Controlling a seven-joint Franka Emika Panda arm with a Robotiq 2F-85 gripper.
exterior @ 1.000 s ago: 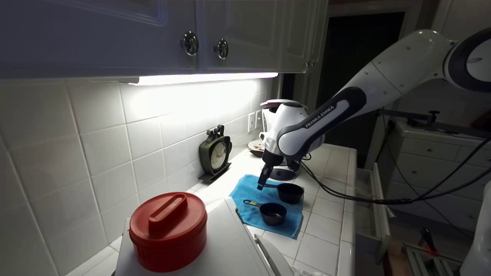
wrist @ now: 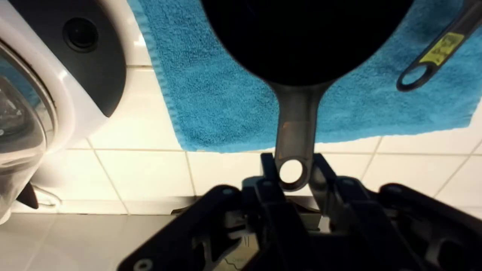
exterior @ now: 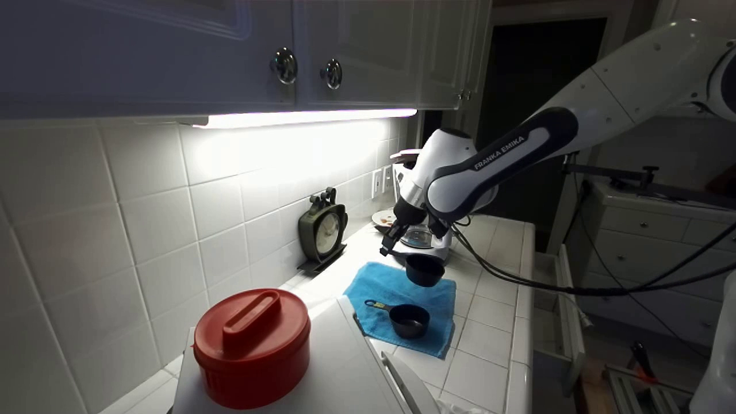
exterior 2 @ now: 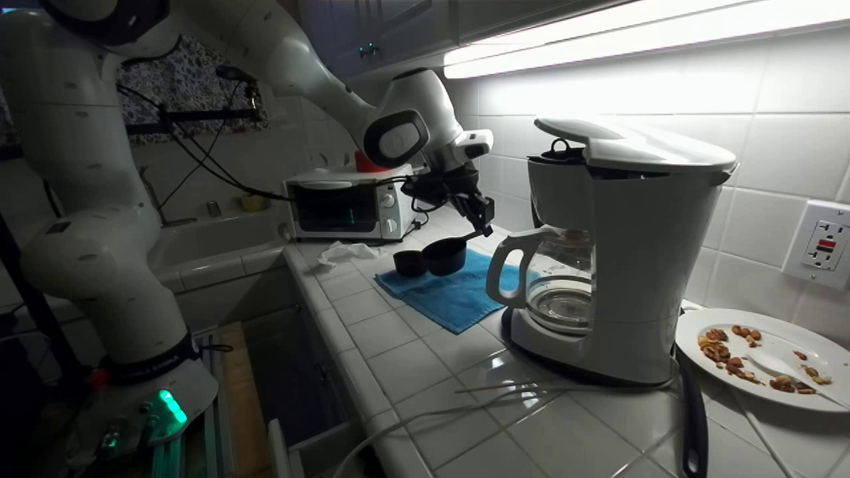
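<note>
A black measuring cup (exterior: 425,270) hangs above the blue towel (exterior: 363,284), held by the end of its handle. My gripper is shut on that handle (wrist: 296,124), one finger at each side of its ringed end. In the wrist view the cup's dark bowl (wrist: 307,36) fills the top middle, its inside too dark to make out. A second black cup (exterior: 409,321) rests on the towel, its handle bearing a yellow label (wrist: 443,49).
A white coffee maker (exterior 2: 637,263) with a glass carafe stands close beside the towel. Past it lies a plate (exterior 2: 693,325) of nuts. A toaster oven (exterior 2: 335,208) carries a red container (exterior: 252,352). Bare tiles (exterior: 483,331) run along the counter's front.
My gripper has risen with the held cup, lifting it off the towel and shifting it slightly left in exterior view 1. The second cup has stayed put.
</note>
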